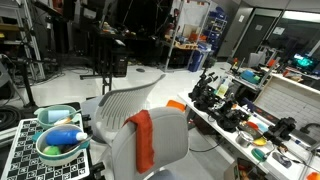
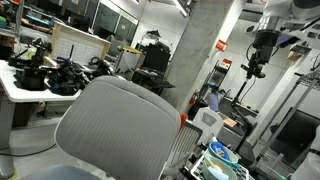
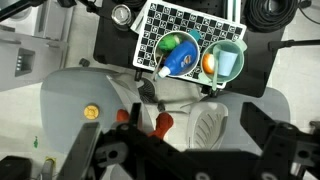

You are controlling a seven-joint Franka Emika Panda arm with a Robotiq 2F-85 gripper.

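Observation:
In the wrist view my gripper stands open high above the scene, its dark fingers (image 3: 110, 150) wide apart with nothing between them. Below it, a black-and-white checkered board (image 3: 150, 28) carries two bowls. One greenish bowl (image 3: 163, 45) holds a blue object (image 3: 182, 58) and something green. The teal bowl (image 3: 238, 62) beside it contains an orange round item (image 3: 209, 64) and other small pieces. Exterior view 2 shows the gripper (image 2: 254, 70) hanging at the upper right, well above the bowls.
Close to the board stand chairs, one with a grey back (image 2: 120, 125). A red-orange cloth (image 1: 144, 140) hangs over a chair back in exterior view 1. Coiled black cables (image 3: 270, 12) lie near the board's far edge. A cluttered white table (image 1: 285, 100) stands farther off.

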